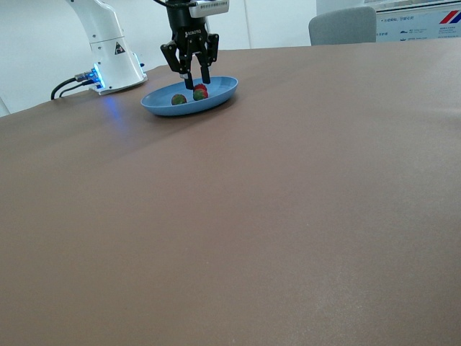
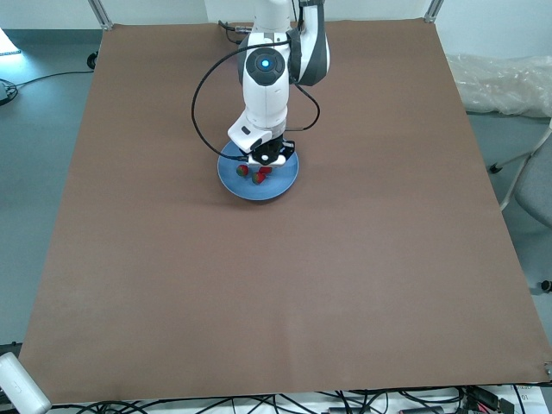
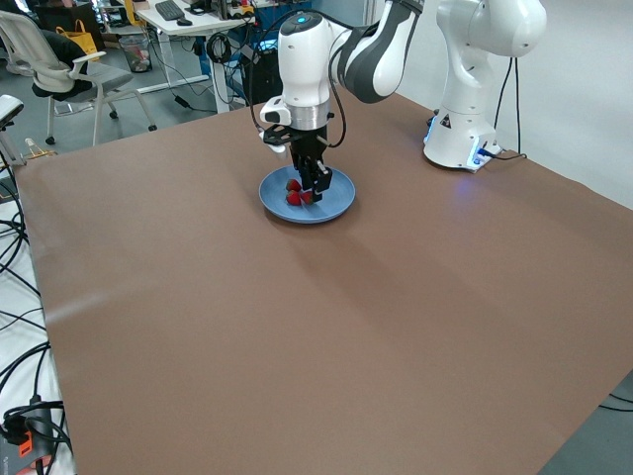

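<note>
A blue plate (image 2: 259, 190) rests on the brown table, holding several red strawberries (image 2: 257, 178) with green leaves, also visible in the right view (image 3: 293, 198). My black gripper (image 1: 197, 79) hangs low over the plate, fingertips just above or among the berries. In the top view its two fingers stand apart, and I see nothing clearly held between them; some berries behind them are partly hidden. In the left view the white arm head hides most of the gripper.
The wide brown table (image 2: 285, 293) is otherwise clear. My arm base (image 3: 455, 143) stands at its back edge with cables. A grey chair (image 2: 535, 185) stands beside the table, off its surface.
</note>
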